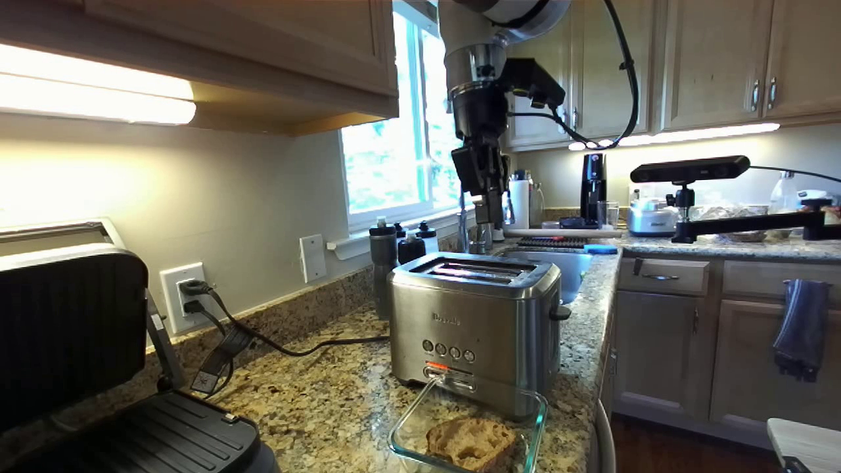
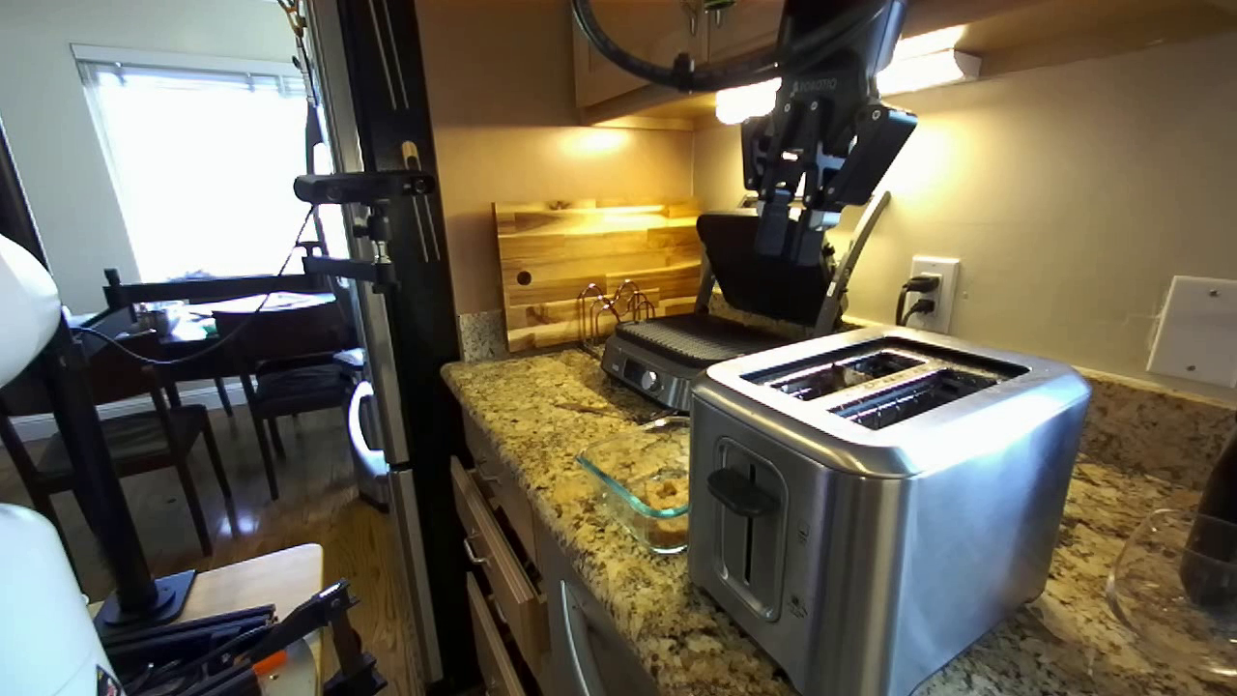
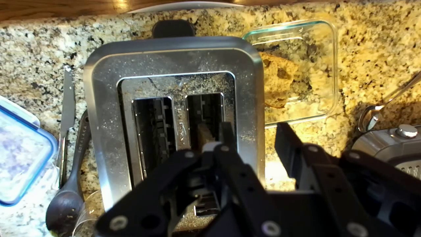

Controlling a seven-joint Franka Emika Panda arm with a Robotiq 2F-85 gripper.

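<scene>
My gripper hangs above the silver toaster, its fingers apart with only air between them. Looking down in the wrist view, a narrow brown strip of a bread slice shows in the toaster's right-hand slot. Most of that slice is hidden inside the slot and behind my finger. What shows of the left-hand slot is dark, with no bread visible. A second bread slice lies in the clear glass dish beside the toaster. The toaster's black lever stands high on its track.
An open contact grill stands beyond the dish. A knife and a dark spoon lie along the toaster's other side, near a blue-rimmed container. A power cord runs to the wall.
</scene>
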